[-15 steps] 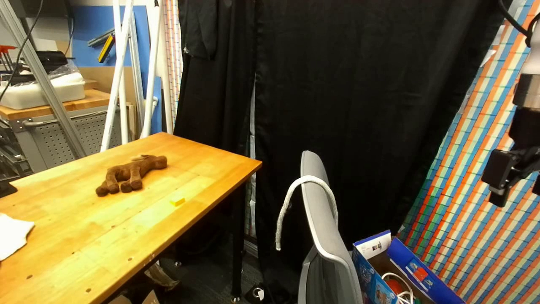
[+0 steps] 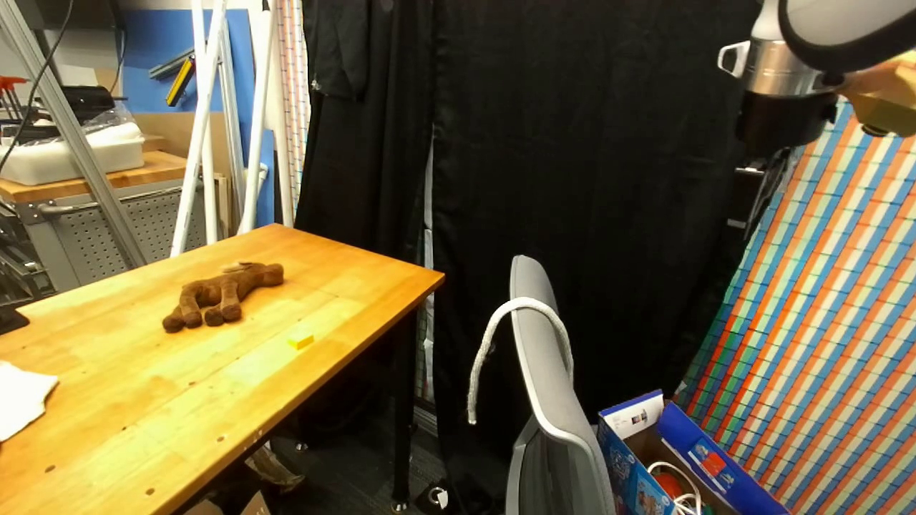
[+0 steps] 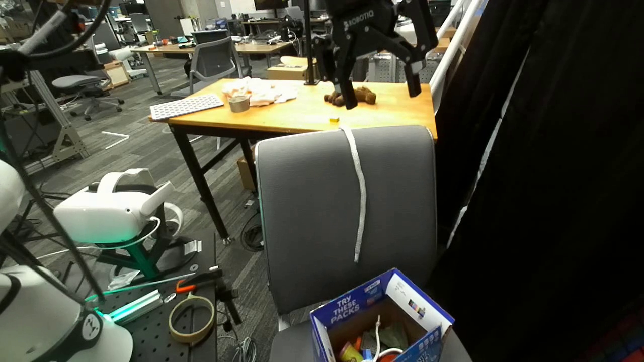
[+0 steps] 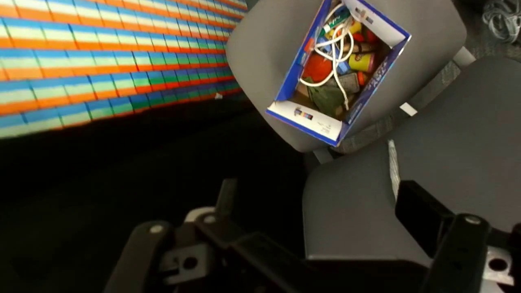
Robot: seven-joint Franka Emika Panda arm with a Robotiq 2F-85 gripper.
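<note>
My gripper [image 3: 382, 97] stands open high above the grey chair, its fingers wide apart and nothing between them. From the wrist camera, the open gripper shows a finger at each side, with dark curtain and chair behind the gap. A white rope [image 3: 360, 187] hangs draped over the chair back [image 3: 302, 199], well below the fingers; only a short piece of the rope [image 4: 393, 166] shows in the wrist view. On the chair seat sits a blue open box [image 4: 288, 88] holding several small toys and a white cord [image 4: 336, 68].
Beyond the chair, a wooden table [image 2: 257, 378] carries a brown plush animal [image 2: 225, 293], a small yellow block [image 2: 300, 340] and a white cloth [image 2: 21, 396]. A tape roll [image 3: 239, 103] lies there too. Black curtain [image 2: 584, 172] borders one side; the air above the chair is clear.
The arm has swung up and leftward in exterior view 1, from low at the right edge to the upper right. Rope, box and table objects have stayed put.
</note>
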